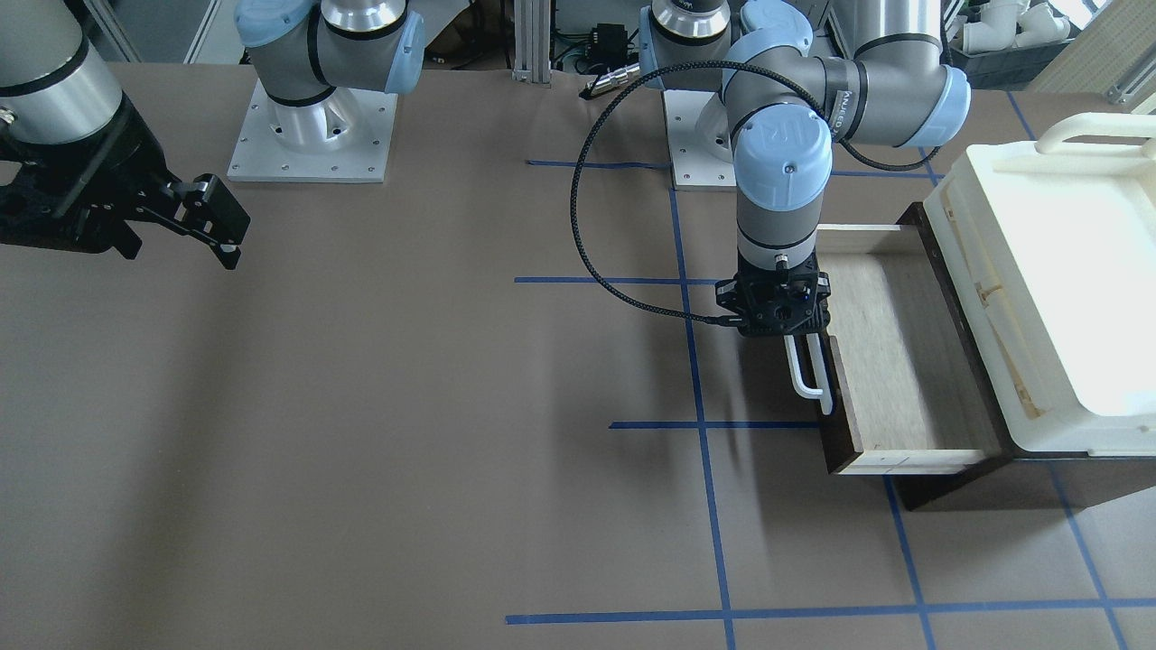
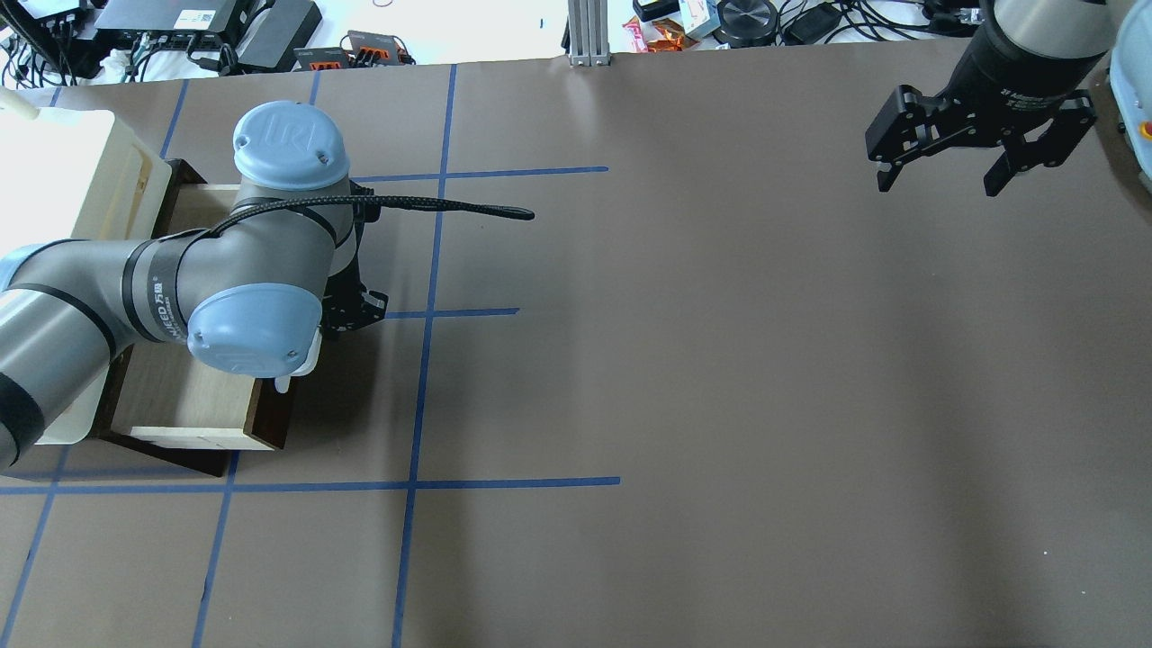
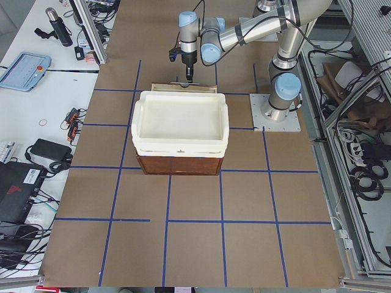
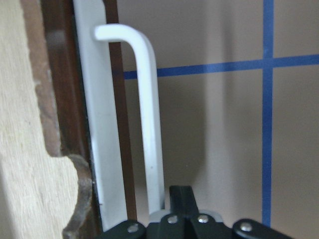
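A dark wooden box with an open, empty drawer (image 1: 899, 357) stands on the right in the front view. Its white bar handle (image 4: 152, 119) runs along the drawer front. My gripper (image 1: 775, 309) hangs over that front, at the handle. In the left wrist view its black tip (image 4: 182, 204) lies over the handle's lower end; whether the gripper is open or shut is not clear. The top view hides the gripper largely behind the arm.
A white plastic bin (image 1: 1073, 282) sits on the box. A second arm's black gripper (image 2: 977, 140) is off to the side, far from the drawer. The taped table (image 1: 379, 433) is otherwise clear around the middle.
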